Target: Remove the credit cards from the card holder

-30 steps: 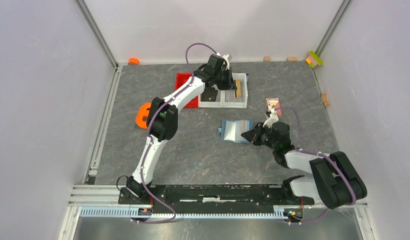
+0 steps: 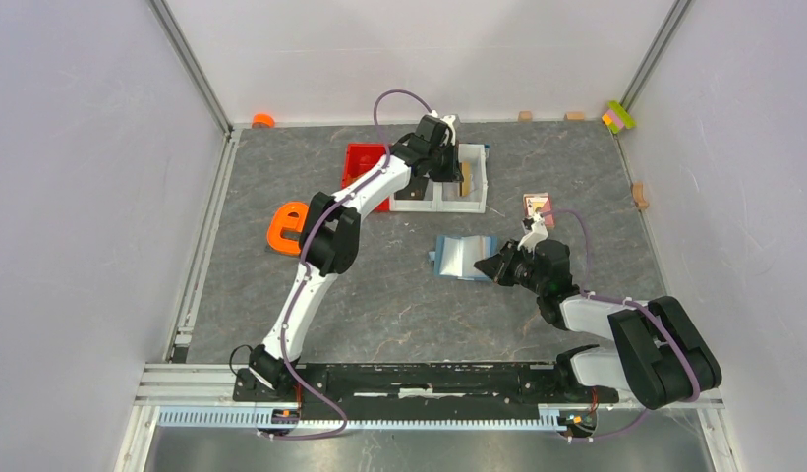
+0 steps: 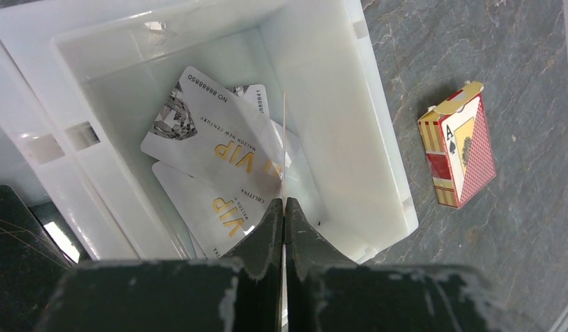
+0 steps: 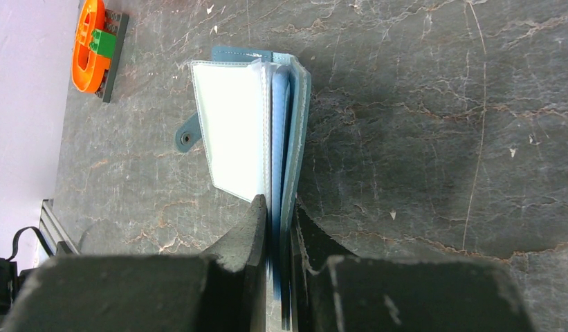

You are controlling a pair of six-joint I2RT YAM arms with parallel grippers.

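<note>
My left gripper is over the right white compartment [image 3: 369, 117] at the back, shut on a card seen edge-on as a thin pale line. Inside that compartment lie silver VIP cards [image 3: 212, 131], overlapping. At the centre right of the table, the blue-grey card holder [image 4: 229, 124] is folded open, its clear sleeves showing, and my right gripper is shut on its bundled edge.
A card box [image 3: 455, 149] lies right of the white container. A red bin [image 2: 362, 157] stands left of it, and an orange toy [image 2: 281, 228] lies at the left. The front middle of the table is clear.
Since about a second ago my left gripper has shifted slightly right and toward the front over the white container. The right arm and card holder look unchanged.
</note>
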